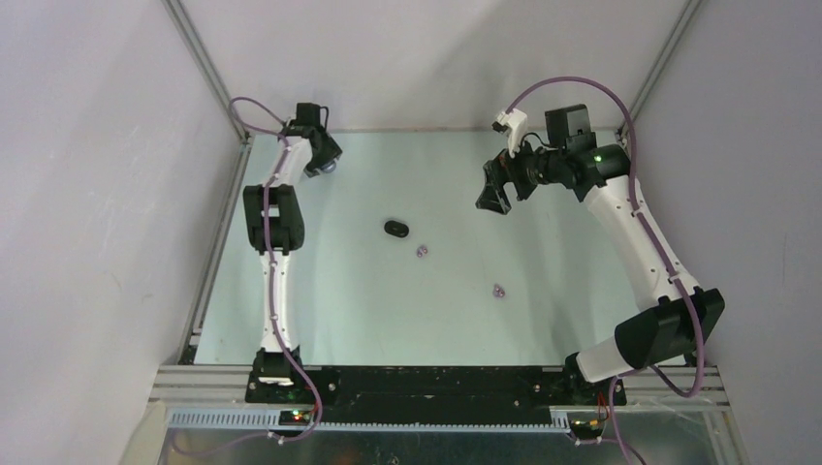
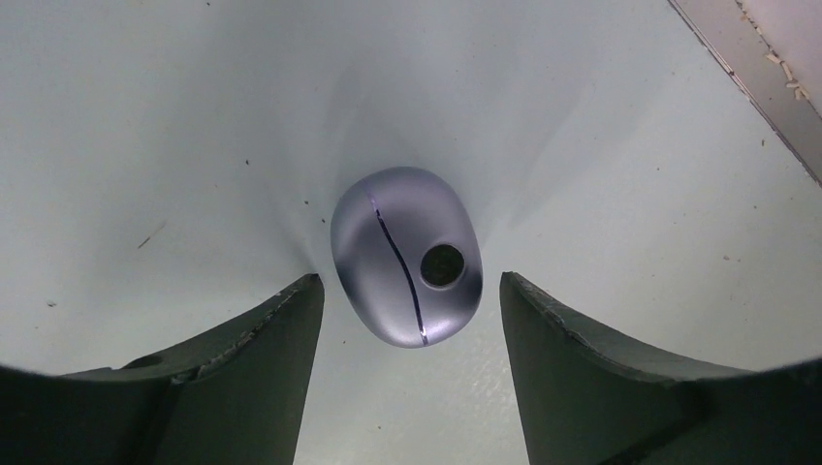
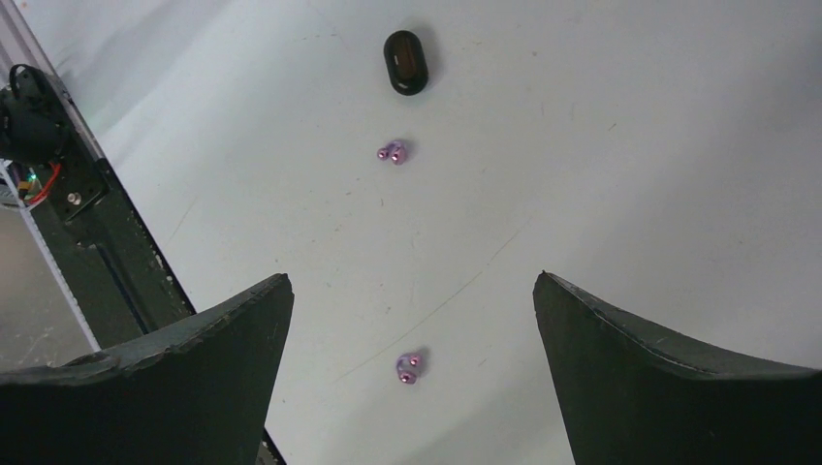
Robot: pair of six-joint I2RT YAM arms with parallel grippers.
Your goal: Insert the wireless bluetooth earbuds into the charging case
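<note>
A rounded lilac charging case (image 2: 384,262) lies on the back-left of the table. My left gripper is low beside it, fingertips part open on either side of the case's near end, not visibly gripping it. Two small lilac earbuds lie apart on the table: one earbud (image 1: 422,251) near the middle, another earbud (image 1: 498,291) toward the front right, both also in the right wrist view. My right gripper hangs open over the right side, nothing between its fingers.
A small black oblong object (image 1: 396,229) lies near the middle. The table (image 1: 359,320) is bounded by walls and a metal rail. Its middle and front are mostly clear.
</note>
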